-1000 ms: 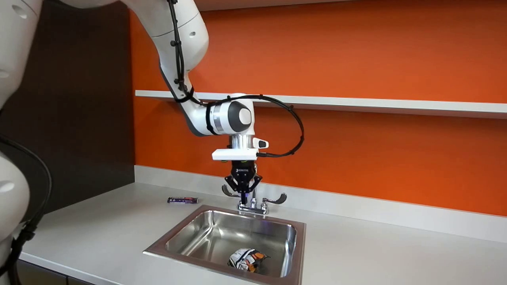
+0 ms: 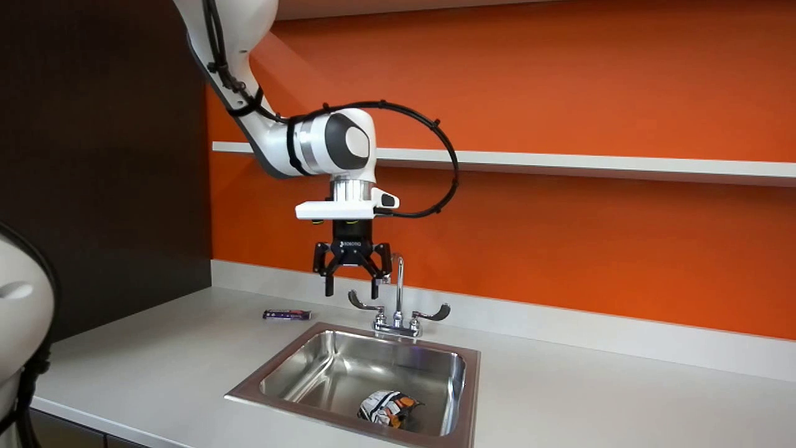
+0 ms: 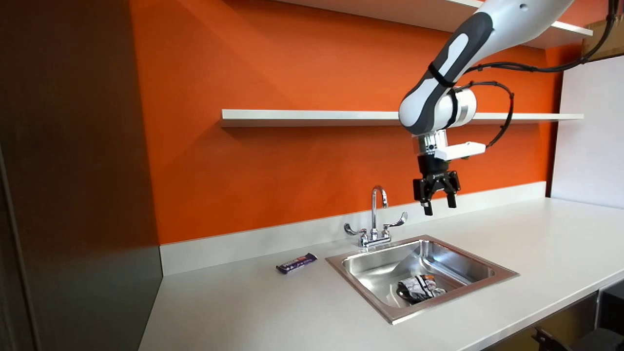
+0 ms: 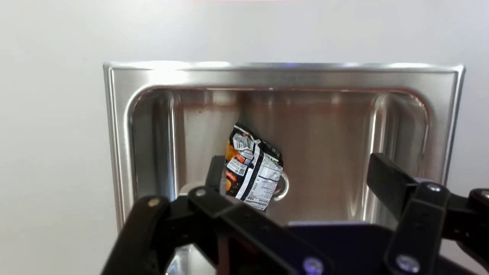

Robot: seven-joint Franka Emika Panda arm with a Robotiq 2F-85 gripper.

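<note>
A crumpled snack bag [image 2: 388, 408], black, white and orange, lies on the bottom of the steel sink [image 2: 321, 404]. From above, the wrist view shows the bag [image 4: 256, 172] beside the drain, its lower left part hidden behind one finger [image 4: 215, 173]. High over the sink hangs my gripper [image 2: 351, 288], fingers spread wide, with nothing between them. A purple wrapped bar [image 3: 296, 263] rests on the counter left of the sink, well clear of the gripper [image 3: 439, 208].
Behind the sink stands a chrome faucet [image 2: 399, 295] with two lever handles. A white shelf [image 3: 316, 118] runs along the orange wall above. The counter [image 2: 597, 396] is bare to the right of the sink.
My gripper has risen and shifted left in exterior view 1, and its fingers have gone from shut to wide open. The bag and the bar have not moved.
</note>
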